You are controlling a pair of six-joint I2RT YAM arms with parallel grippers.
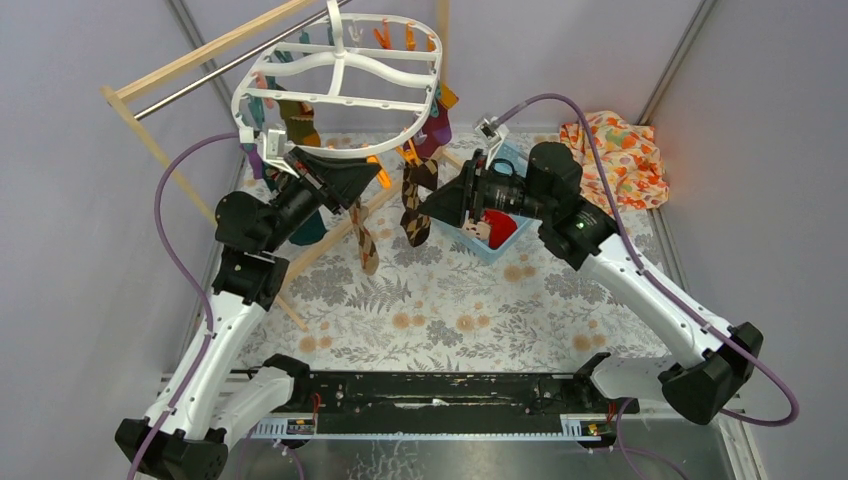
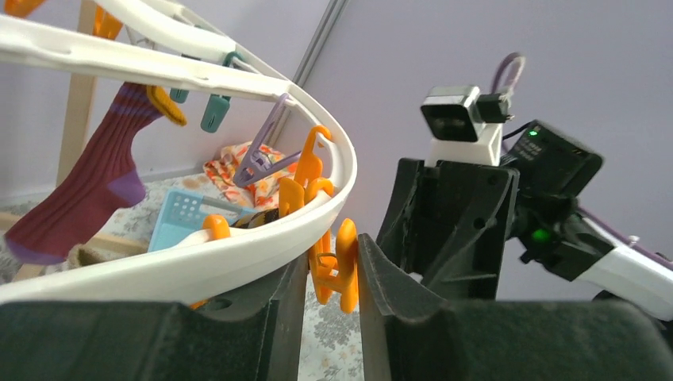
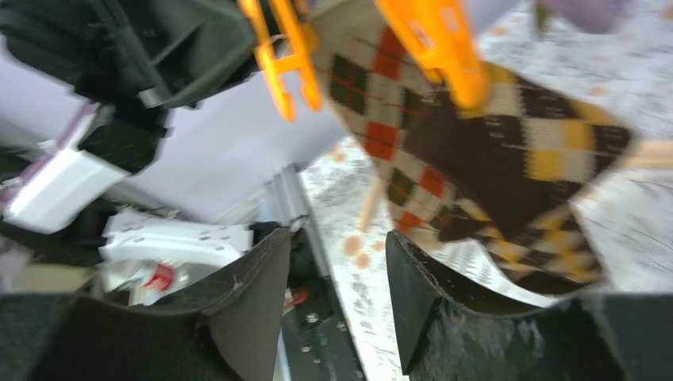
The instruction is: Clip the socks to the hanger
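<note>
At the white hanger's (image 1: 330, 150) front rim, my left gripper (image 1: 365, 168) is shut on an orange clip (image 2: 347, 262), seen between its fingertips in the left wrist view. Patterned brown socks (image 1: 418, 200) hang below the hanger near the orange clips; in the right wrist view a checked sock (image 3: 373, 95) hangs beneath them. My right gripper is part open, its fingers apart with nothing between them, just right of the hanging socks and below the orange clips.
A blue bin (image 1: 485, 250) with a red item stands behind the right gripper. An orange patterned cloth (image 1: 612, 160) lies at the back right. Wooden rack bars (image 1: 150, 80) frame the left side. The front floor is clear.
</note>
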